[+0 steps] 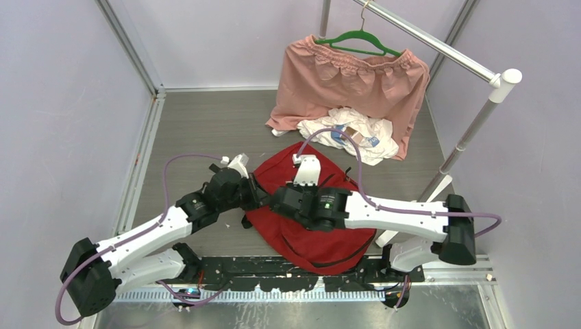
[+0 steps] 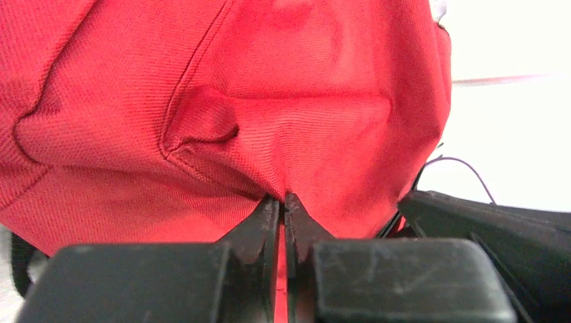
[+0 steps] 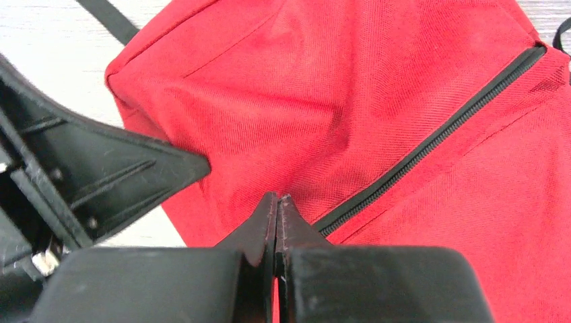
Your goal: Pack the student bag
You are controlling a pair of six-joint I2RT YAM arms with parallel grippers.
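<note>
A red bag point(image 1: 316, 250) lies flat on the floor at the front centre, partly hidden under both arms. My left gripper is low on the red fabric point(image 2: 316, 134), its fingertips close together at a crease; whether it holds cloth I cannot tell. My right gripper is over the bag beside a long black zipper point(image 3: 431, 141), with its fingers closed; what lies between them is hidden. The other gripper's black body shows close beside it in the right wrist view.
Pink shorts point(image 1: 342, 82) hang from a green hanger point(image 1: 360, 34) on a metal rail at the back right, with a crumpled white cloth point(image 1: 356, 130) beneath. The floor at the back left point(image 1: 205, 123) is clear.
</note>
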